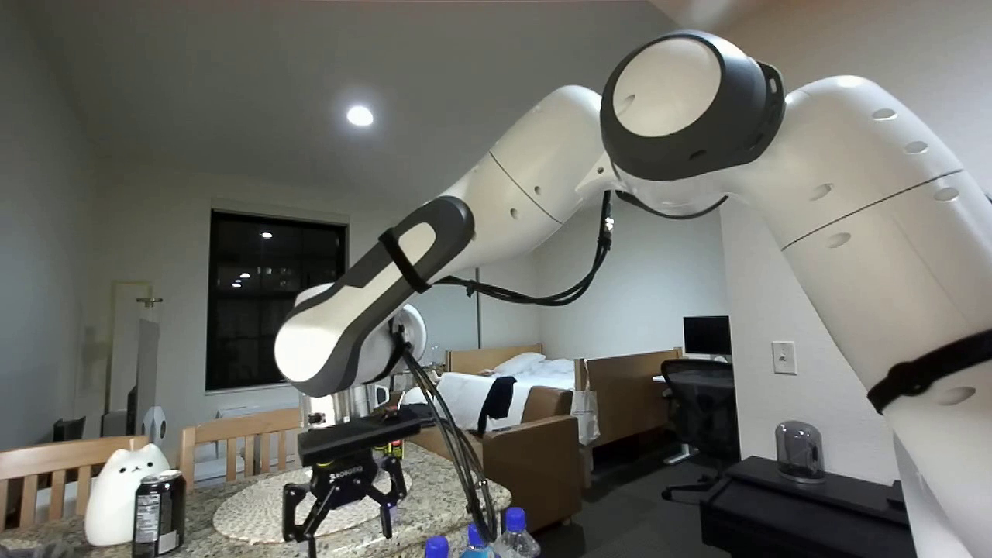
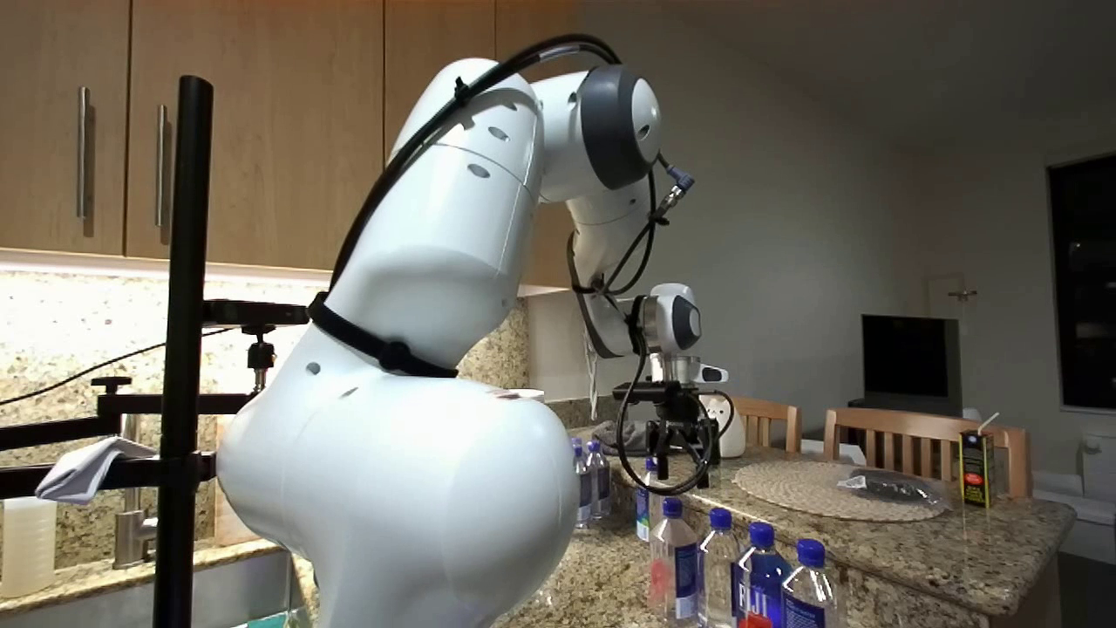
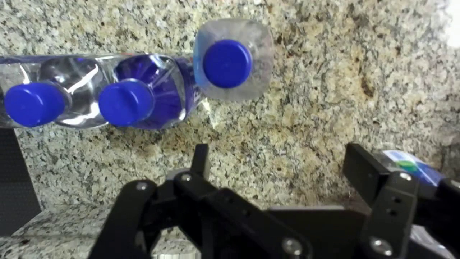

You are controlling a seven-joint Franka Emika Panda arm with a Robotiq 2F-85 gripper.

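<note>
My gripper stands open above the speckled granite counter (image 3: 276,123), and only bare stone shows between its fingers. Ahead of it in the wrist view is a clear bottle with a blue cap (image 3: 227,64), seen from straight above. Two more blue-capped bottles, one clear (image 3: 79,90) and one purple-tinted (image 3: 161,90), line up to its left. Behind the right finger, a bottle with a blue and green label (image 3: 407,164) is partly hidden. In exterior view 2 the gripper (image 2: 680,476) hangs over the counter, higher than the row of bottles (image 2: 764,586).
A round woven mat (image 2: 785,490) with a dark packaged item (image 2: 889,486) lies on the raised counter, near a drink carton (image 2: 976,471). A white cat figure (image 1: 124,493) and black can (image 1: 159,513) stand at the left. More bottles (image 2: 598,480) stand beside the arm.
</note>
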